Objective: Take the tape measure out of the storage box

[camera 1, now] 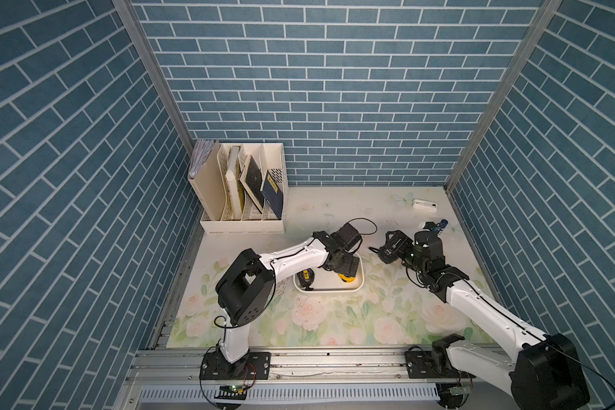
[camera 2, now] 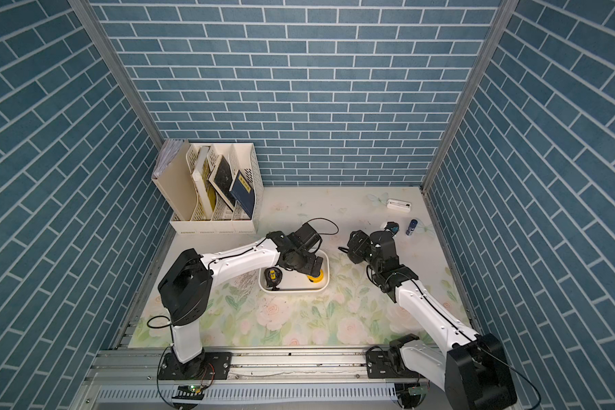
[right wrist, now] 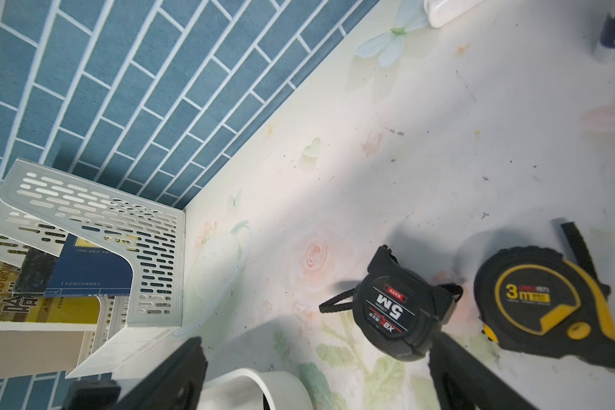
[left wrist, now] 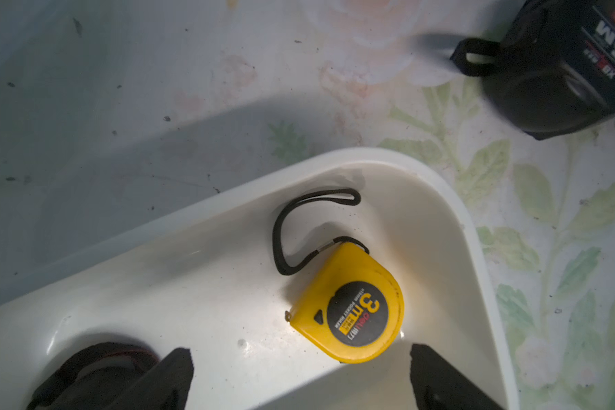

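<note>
A yellow 3m tape measure (left wrist: 345,307) with a black strap lies in the right part of the white storage box (left wrist: 253,369). A dark tape measure (camera 1: 305,276) lies at the box's left end. My open left gripper is over the box, its fingertips either side of the yellow tape, holding nothing. My open right gripper hangs above the table right of the box, facing two tapes outside it: a black 5M one (right wrist: 389,307) and a black-yellow 3m one (right wrist: 546,307).
A white file holder (camera 1: 242,225) with books stands at the back left. A white object (camera 1: 425,205) and a dark blue cylinder (camera 2: 411,227) lie at the back right. Tiled walls enclose the table.
</note>
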